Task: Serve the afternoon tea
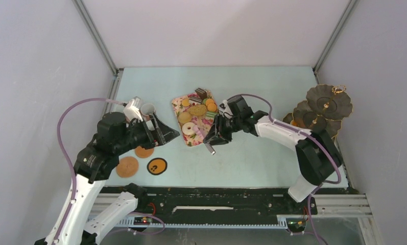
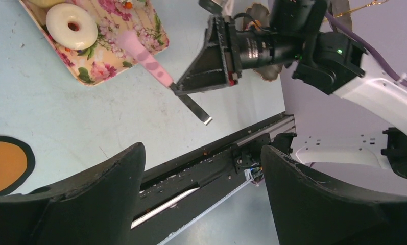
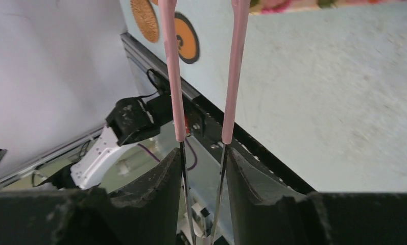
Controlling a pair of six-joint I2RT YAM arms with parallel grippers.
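Observation:
My right gripper (image 1: 217, 137) is shut on tongs (image 3: 176, 97) with pink arms and metal ends; in the right wrist view the two arms stand apart with nothing between them. The tongs' pink tips hang over the lower part of a floral tray (image 2: 100, 76), close to a white ring-shaped doughnut (image 2: 71, 25). Cookies (image 1: 196, 109), cake slices (image 1: 195, 100) and other pieces fill the tray's upper part. Left of the tray, my left gripper stands open and empty. A tiered dark stand (image 1: 329, 102) with gold rims is at the far right.
A light cup (image 1: 148, 108) shows behind my left arm. Round tan coasters (image 1: 127, 167) and a black-rimmed orange coaster (image 1: 157, 166) lie at the front left. The table between tray and stand is bare, apart from my right arm crossing it.

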